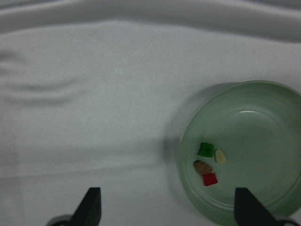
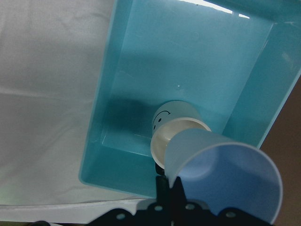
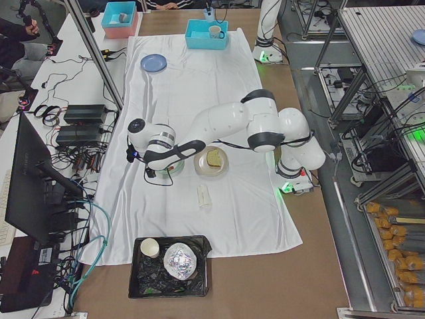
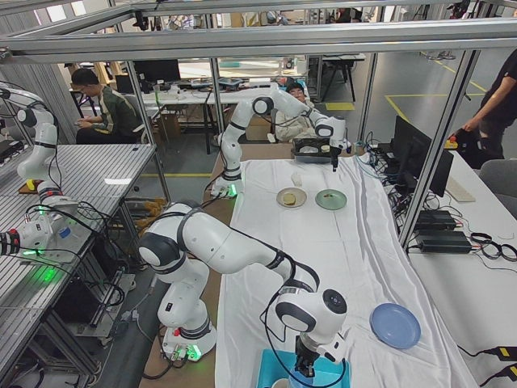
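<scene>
In the left wrist view a green plate [image 1: 254, 141] holds small green, red, brown and pale pieces [image 1: 207, 150]. My left gripper hangs open above the white cloth beside it, nothing between its fingers. In the right wrist view my right gripper is shut on a light blue cup [image 2: 235, 183], held over a turquoise bin [image 2: 174, 56]. A white cup with a drawn face [image 2: 174, 110] lies in that bin.
A beige plate with a yellow item [image 3: 202, 166], a pale flat item [image 3: 203, 196], a blue plate [image 3: 153, 62] and a black tray [image 3: 142, 281] with a cup and foil round item share the table.
</scene>
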